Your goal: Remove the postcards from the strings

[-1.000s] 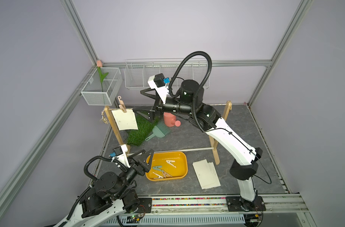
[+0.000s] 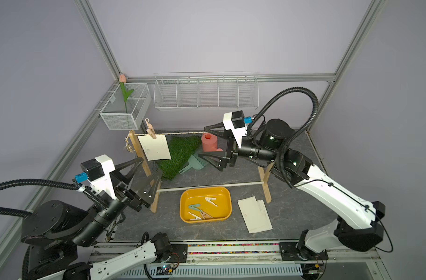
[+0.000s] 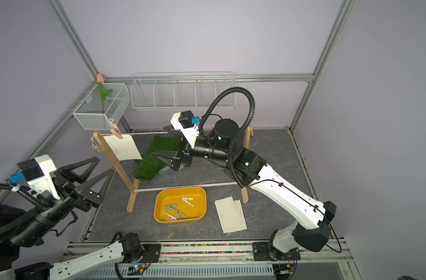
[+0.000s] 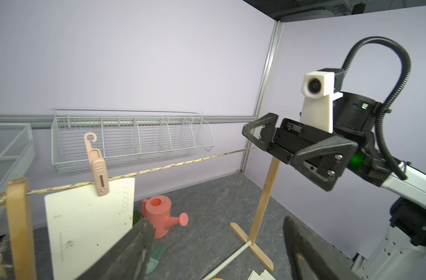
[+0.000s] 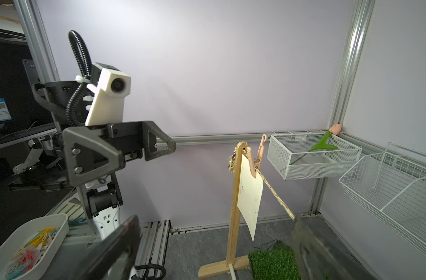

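Observation:
One cream postcard [image 2: 155,148] hangs near the left post, held on the string [image 4: 175,165] by a beige clothespin [image 4: 98,171]. My left gripper [image 2: 148,170] is raised in front of that post, nearer the camera; its fingers are apart and empty. In its wrist view the card stands to the left, beyond one finger [image 4: 129,254]. Right of the card, close to the string's middle, my right gripper [image 2: 208,141] is open with nothing between its fingers. Loose postcards [image 2: 255,214] lie overlapping on the table at the front right.
A yellow tray [image 2: 183,205] at the front centre holds several clothespins. Behind the string are a grass mat [image 3: 148,168], a pink watering can [image 4: 158,212] and a green dustpan [image 2: 197,162]. Wire baskets [image 2: 206,92] hang on the back wall. The wooden right post [image 4: 263,200] stands behind my right arm.
My left gripper has risen and swung left, away from the tray. My right gripper has moved right, away from the hanging postcard. The card stays clipped.

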